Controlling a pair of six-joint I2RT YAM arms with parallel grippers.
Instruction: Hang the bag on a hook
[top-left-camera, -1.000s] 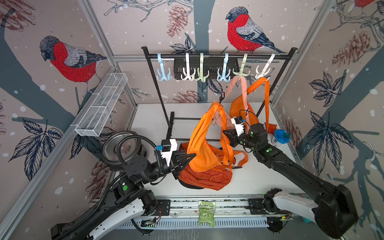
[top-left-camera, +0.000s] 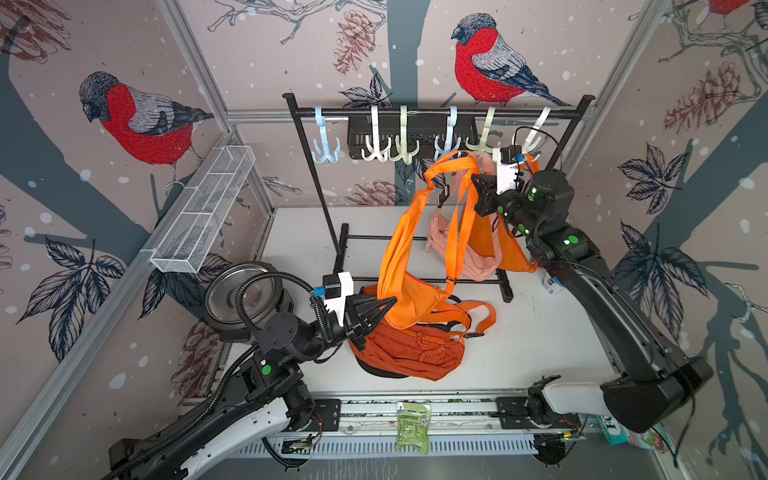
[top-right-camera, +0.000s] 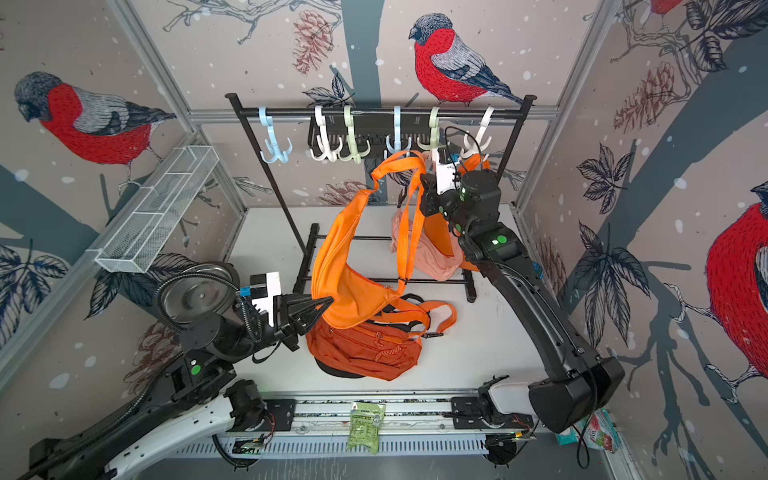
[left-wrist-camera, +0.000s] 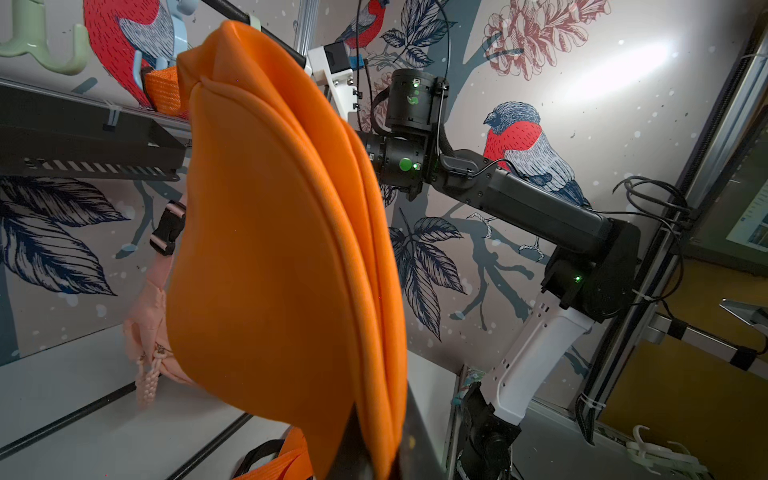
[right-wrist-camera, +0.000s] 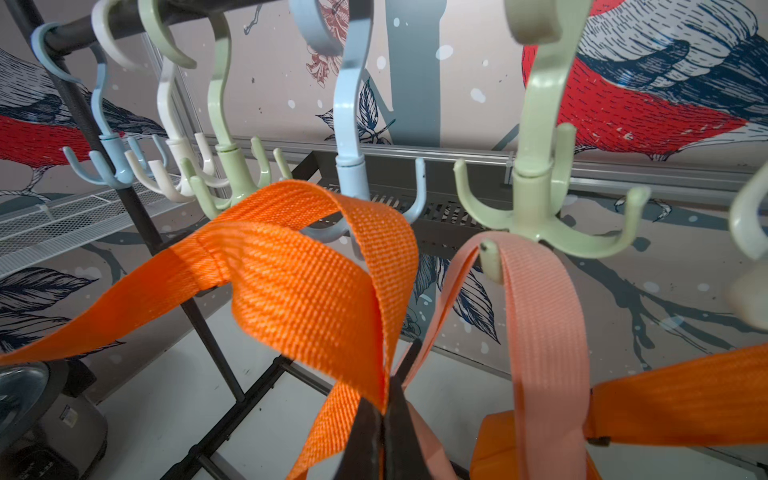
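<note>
An orange bag hangs stretched between my two grippers. Its body is pinched at the lower edge by my left gripper, and its smooth side fills much of the left wrist view. My right gripper is shut on the bag's orange strap, which loops up and leftward from the fingertips. In the right wrist view, that strap loop stands in front of a light-blue hook, covering part of its lower prongs. I cannot tell whether strap and hook touch.
A pink strap hangs from the green hook beside the blue one. Another orange bag hangs at the right near the white hook. A red-orange backpack lies on the table below. Hooks farther left on the rail are empty.
My right gripper has risen from low over the table to near hook height, drawing the strap up with it. The left gripper has hardly moved.
</note>
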